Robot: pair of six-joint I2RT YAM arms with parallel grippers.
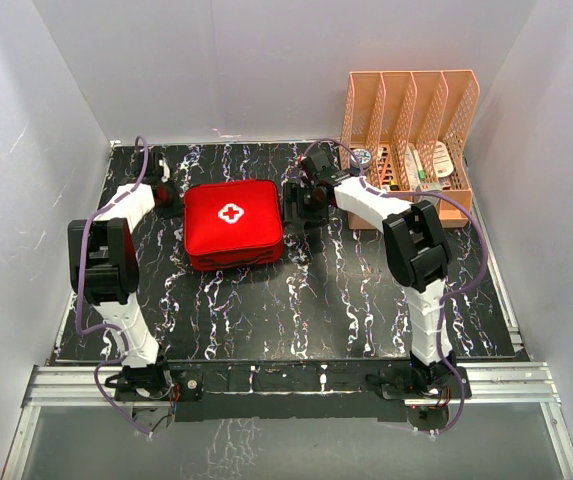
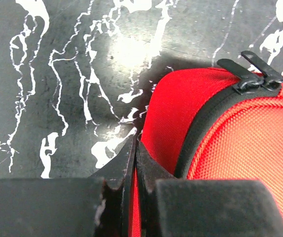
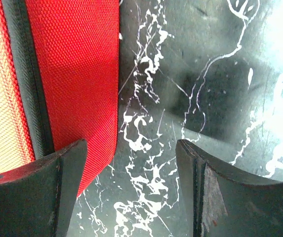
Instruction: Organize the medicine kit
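A red zipped medicine bag (image 1: 231,240) with a white cross lies squarely at the middle-left of the black table. My left gripper (image 1: 174,203) is shut at the bag's left side; in the left wrist view its fingertips (image 2: 137,148) touch or nearly touch the red edge beside the black zipper pulls (image 2: 252,81), with nothing visible held. My right gripper (image 1: 296,205) is open at the bag's right side; in the right wrist view the bag's side (image 3: 82,69) runs along its left finger, with bare table between the fingers.
A peach divided organizer (image 1: 411,100) stands at the back right, holding a round container, boxes and other small items. The front and right middle of the table (image 1: 341,300) are clear. Grey walls surround the table.
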